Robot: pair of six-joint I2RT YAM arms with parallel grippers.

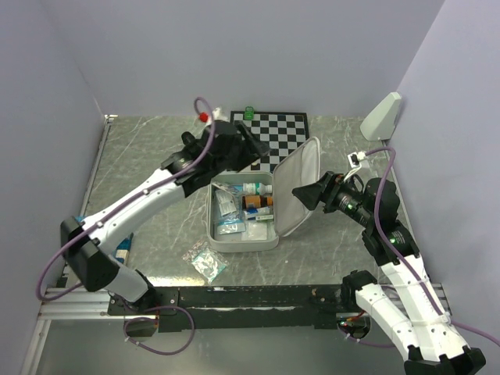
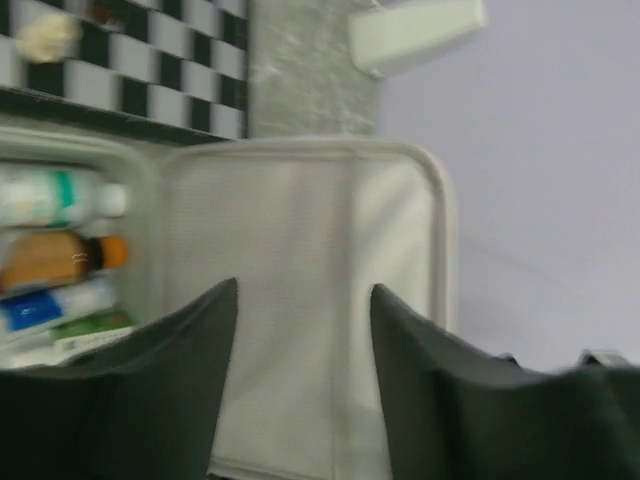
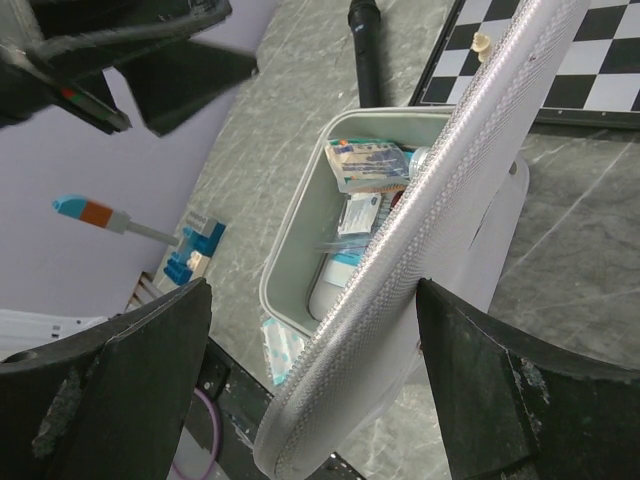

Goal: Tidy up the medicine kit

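An open medicine kit holds bottles, packets and boxes, its lid raised on the right. My left gripper is above the kit's back; in the left wrist view its fingers are blurred and apart, nothing visible between them. My right gripper is at the lid; in the right wrist view its fingers stand apart either side of the lid's edge. A clear bag of items lies outside the kit, at front left.
A chessboard lies behind the kit, a white object at the back right. Blue items lie at the left edge. The counter is otherwise bare at left of the kit.
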